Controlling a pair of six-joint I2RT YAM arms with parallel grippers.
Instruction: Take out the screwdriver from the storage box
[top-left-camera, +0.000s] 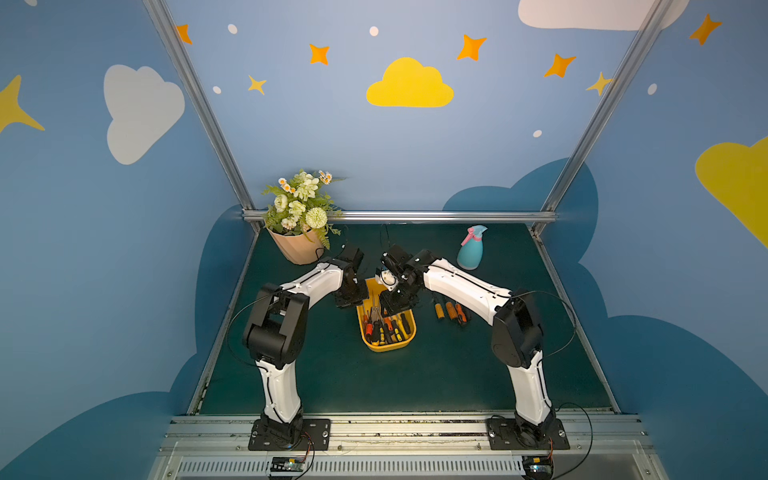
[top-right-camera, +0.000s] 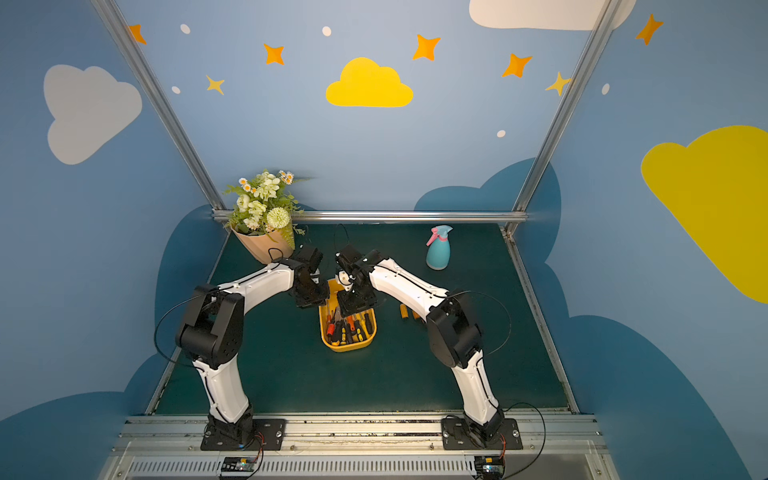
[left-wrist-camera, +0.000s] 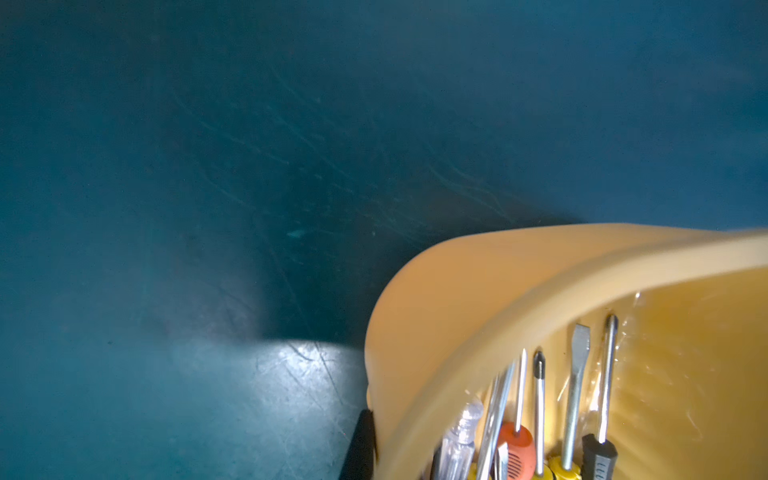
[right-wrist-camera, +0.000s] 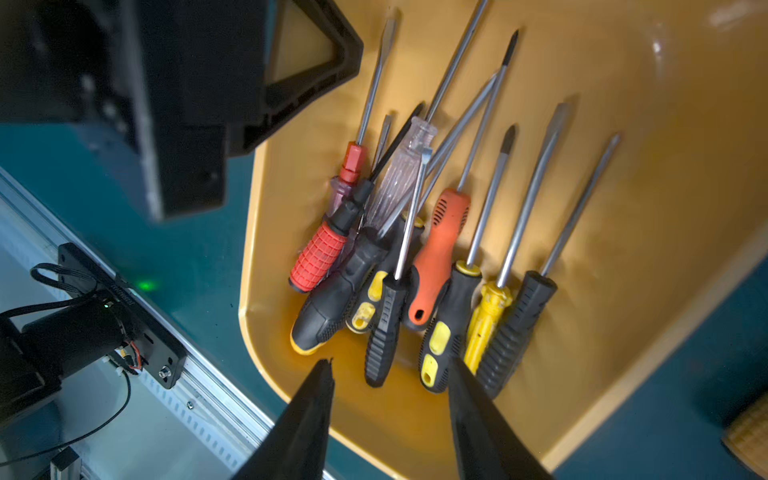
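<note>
A yellow storage box (top-left-camera: 386, 345) holds several screwdrivers, among them one with an orange handle (right-wrist-camera: 436, 256), one with a yellow handle (right-wrist-camera: 482, 336) and black-handled ones. My left gripper (top-left-camera: 356, 297) is at the box's left wall; the left wrist view shows the box rim (left-wrist-camera: 512, 304) close by, with its fingers mostly out of sight. My right gripper hangs open over the box, its two fingertips at the screwdrivers' handle ends, with nothing between them.
Tools with orange handles (top-left-camera: 450, 312) lie right of the box. A flower pot (top-left-camera: 296, 244) stands back left, a blue spray bottle (top-left-camera: 470, 254) back right. The front of the green mat is clear.
</note>
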